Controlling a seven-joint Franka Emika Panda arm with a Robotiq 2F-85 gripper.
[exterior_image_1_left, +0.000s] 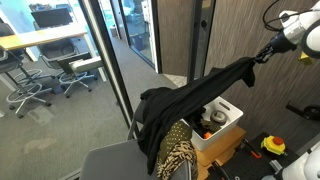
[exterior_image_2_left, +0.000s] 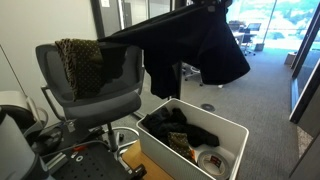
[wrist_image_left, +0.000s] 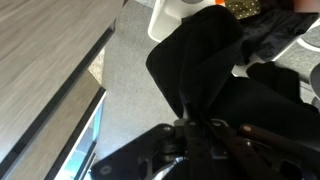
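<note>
A black garment (exterior_image_1_left: 190, 100) is stretched between the back of the grey chair (exterior_image_2_left: 105, 95) and my gripper (exterior_image_1_left: 261, 58), which is shut on one end of it. In exterior view 2 the cloth (exterior_image_2_left: 190, 45) runs across the top of the frame, with a wide part hanging down above the white bin. The wrist view shows the black cloth (wrist_image_left: 200, 60) spreading away from my gripper. A brown patterned cloth (exterior_image_1_left: 178, 148) lies over the chair, beside the black one.
Below the stretched cloth stands a white bin (exterior_image_2_left: 236, 150) with dark cloth, a patterned item and a roll of tape (exterior_image_2_left: 212, 163) inside. A red and yellow button (exterior_image_1_left: 274, 145) is near the robot's base. Carpeted floor lies open behind.
</note>
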